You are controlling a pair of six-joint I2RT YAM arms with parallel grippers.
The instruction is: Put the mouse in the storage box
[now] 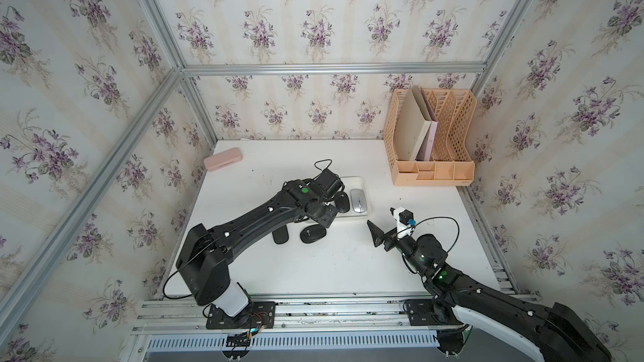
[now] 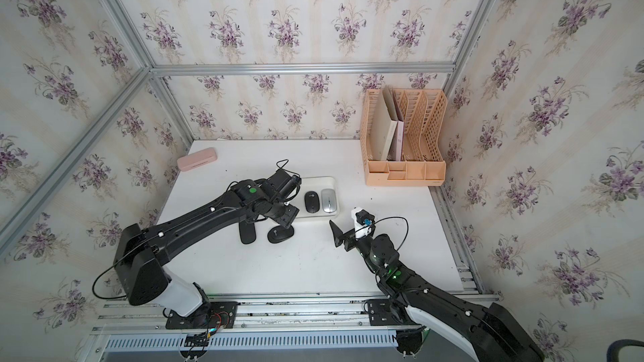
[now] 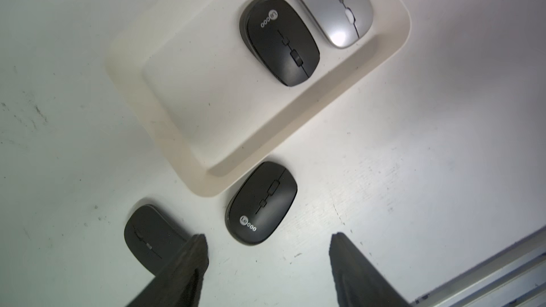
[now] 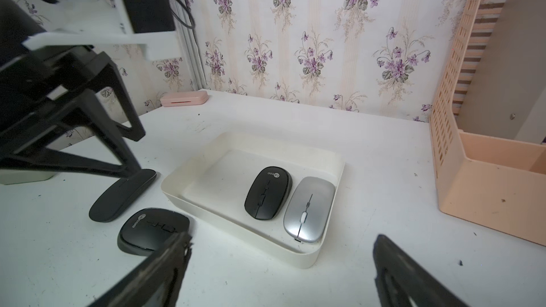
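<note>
The white storage box (image 3: pixel 130 88) lies on the table, holding a black mouse (image 3: pixel 279 39) and a silver mouse (image 3: pixel 332 2) side by side. Outside it, close to its near edge in the left wrist view, a second black mouse (image 3: pixel 261 203) rests on the tabletop. A slimmer dark mouse (image 3: pixel 153 237) lies further left. My left gripper is raised above these, fingers apart with nothing between them; in the top views its arm covers part of the box. Right of the box, my right gripper stands open and empty, low over the table.
An orange file rack (image 1: pixel 432 173) with folders stands at the back right. A pink case (image 1: pixel 222 159) lies at the back left. Near the middle of the table the front area (image 1: pixel 355 261) is free. Part of a pale green object (image 4: pixel 25 176) shows at the right wrist view's left edge.
</note>
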